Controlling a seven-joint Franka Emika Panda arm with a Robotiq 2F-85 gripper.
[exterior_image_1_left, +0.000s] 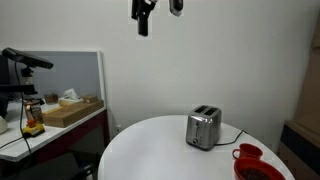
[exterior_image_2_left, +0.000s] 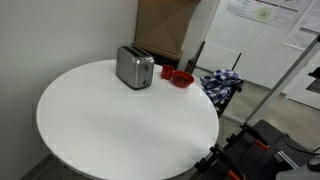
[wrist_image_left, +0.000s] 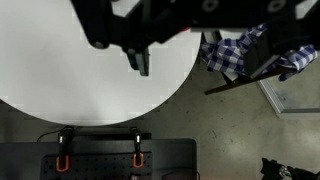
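High above the table, at the top of exterior view 1, hangs my gripper (exterior_image_1_left: 159, 22). Its two dark fingers (exterior_image_1_left: 142, 18) stand well apart with nothing seen between them, so it looks open. A silver toaster (exterior_image_1_left: 203, 128) stands upright on the round white table (exterior_image_1_left: 150, 145), below and to the right of the gripper in that view. Right of the toaster is a red mug (exterior_image_1_left: 248, 152), and in front of the mug sits a red bowl (exterior_image_1_left: 260, 171) with something dark inside. In exterior view 2, the toaster (exterior_image_2_left: 135, 67), mug (exterior_image_2_left: 167, 72) and bowl (exterior_image_2_left: 183, 78) are grouped toward the back.
A blue checked cloth (exterior_image_2_left: 220, 82) hangs beside the table's edge. At left in exterior view 1, a side shelf holds a wooden box (exterior_image_1_left: 72, 112) and a tissue box. The toaster's black cord runs behind the mug. Most of the tabletop is bare.
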